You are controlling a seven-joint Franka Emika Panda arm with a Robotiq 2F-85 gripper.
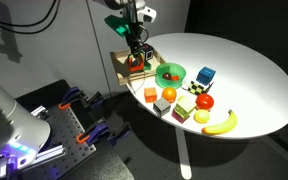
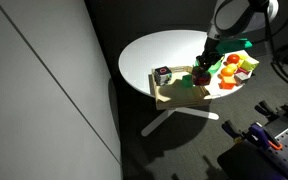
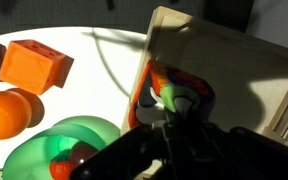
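A red-orange object (image 1: 136, 63) with green and white parts hangs from my gripper (image 1: 137, 54), which is shut on it. In the wrist view the object (image 3: 156, 90) shows just beyond the dark fingers, over the wooden tray (image 3: 229, 60); its underside is hidden. Exterior view 2 has my gripper (image 2: 201, 66) above the tray's right part, with the dark red object (image 2: 202, 78) beneath it. Whether the object touches the tray floor, I cannot tell.
Beside the tray stands a green bowl (image 1: 170, 76) with red items in it. Orange block (image 1: 151, 95), orange ball (image 1: 170, 93), grey block (image 1: 161, 106), blue box (image 1: 206, 78) and banana (image 1: 221, 124) lie on the white table. The table's far right is clear.
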